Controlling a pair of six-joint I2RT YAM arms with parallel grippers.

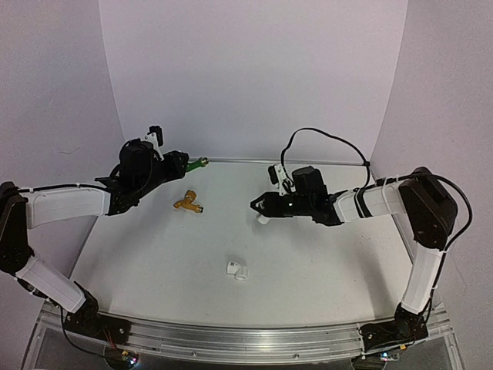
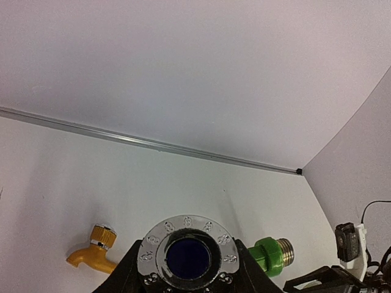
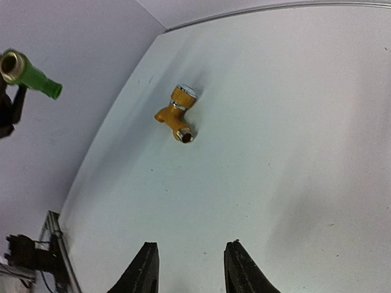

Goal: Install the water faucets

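Note:
A green faucet (image 1: 198, 164) sits in my left gripper (image 1: 182, 163), raised at the back left. In the left wrist view its round clear-rimmed knob (image 2: 187, 250) faces the camera between the dark fingers, and its threaded metal end (image 2: 286, 251) points right. The yellow faucet (image 1: 189, 202) lies on the table below that gripper. My right gripper (image 1: 262, 205) hangs over the middle of the table, with a small white part (image 1: 263, 219) showing at its tips. In the right wrist view its fingers (image 3: 145, 268) stand apart; whether they grip the white part is unclear.
A white fitting (image 1: 236, 270) lies near the front middle of the table (image 1: 323, 270). Walls enclose the back and sides. The right half of the table top is clear beneath the raised arm.

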